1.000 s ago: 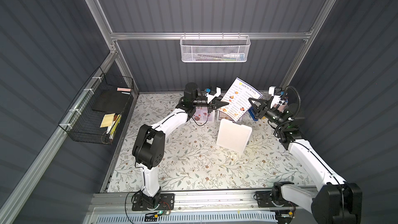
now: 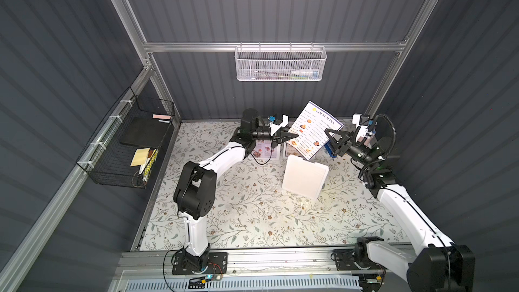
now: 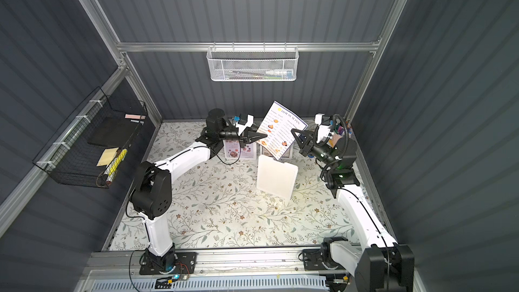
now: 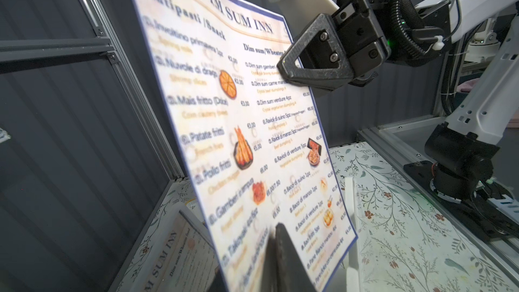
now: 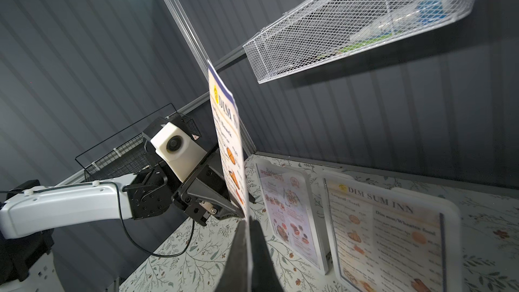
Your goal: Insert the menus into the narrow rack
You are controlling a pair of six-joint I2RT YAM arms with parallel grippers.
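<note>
A printed menu (image 2: 313, 129) with a blue border is held tilted above the table between my two grippers. My left gripper (image 2: 296, 135) is shut on its left edge; in the left wrist view its blurred fingers (image 4: 274, 262) lie over the lower part of the sheet. My right gripper (image 2: 327, 132) is shut on the opposite edge, and the right wrist view shows the sheet edge-on running down between its fingers. Below and in front of the sheet stands a white rack (image 2: 305, 177), its plain side towards the top cameras; its slot is not clearly visible.
Farther back stand two white holders with menus in them, one pinkish (image 5: 292, 213) and one marked Dim Sum Inn (image 5: 392, 232). A white mesh basket (image 2: 280, 63) hangs on the back wall, a black wire basket (image 2: 127, 140) at left. The front table is clear.
Both arms hold nearly still. The right arm and the menu's right side have shifted very slightly to the right; the grip on the sheet looks the same.
</note>
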